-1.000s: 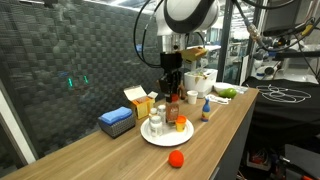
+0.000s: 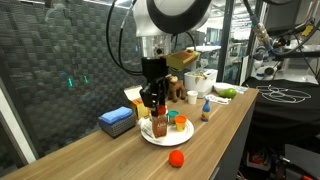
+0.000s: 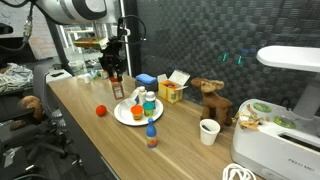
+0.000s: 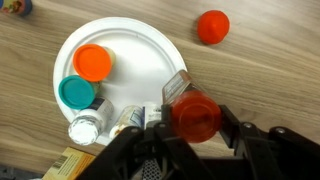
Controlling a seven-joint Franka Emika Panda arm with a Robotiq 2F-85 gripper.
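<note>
My gripper is shut on a brown bottle with a red-orange cap [image 4: 195, 117]; the fingers stand at either side of the cap. In exterior view 1 the bottle [image 2: 159, 127] hangs upright below the gripper [image 2: 157, 108], in front of the plate's left part. In exterior view 2 the bottle [image 3: 116, 92] appears at the far left rim of the white plate [image 3: 127, 120]. Whether its base touches anything cannot be told. On the plate stand an orange cup [image 4: 93, 62], a teal cup [image 4: 76, 92] and white bottles [image 4: 84, 128].
A red ball [image 2: 176, 158] lies on the table in front of the plate. A blue bottle [image 3: 151, 133], a white mug [image 3: 209, 130], a brown toy animal [image 3: 214, 98] and a yellow box [image 3: 173, 88] stand around it. Table left of the plate holds a blue sponge in a grey basket.
In exterior view 1 my gripper has moved left and nearer the camera, carrying the brown bottle from the plate's right part to its left front. The cups and the ball stay put.
</note>
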